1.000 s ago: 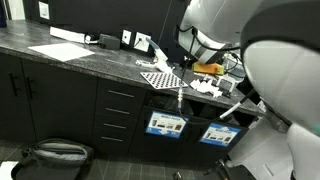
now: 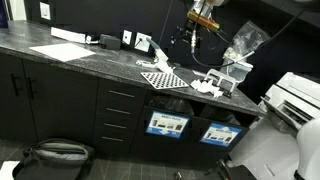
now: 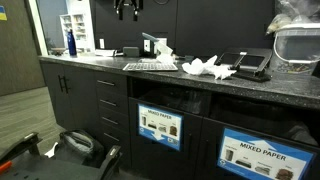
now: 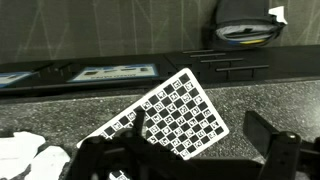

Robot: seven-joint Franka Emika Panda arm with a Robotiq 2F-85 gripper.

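Observation:
My gripper (image 2: 194, 40) hangs high over the counter, well clear of its surface. In the wrist view, the gripper is open, its dark fingers wide apart with nothing held between them. Below lies a black-and-white checkered board (image 4: 180, 118), flat on the speckled dark counter (image 4: 265, 100). Exterior view 2 shows the gripper (image 3: 128, 10) at the top edge, above the same checkered board (image 3: 150, 67). Crumpled white material (image 3: 210, 68) rests to the right of the board.
Paper sheets (image 2: 65, 51) lie on the counter's left part. A black device (image 3: 250, 63) and a clear container (image 3: 296, 45) stand at the right. Bins labelled mixed paper (image 3: 160, 124) sit below the counter. A dark bag (image 2: 55, 160) lies on the floor.
The arm has risen and drawn back from the right part of the counter, uncovering the white items there. My gripper now hangs higher. The board and bag have not moved.

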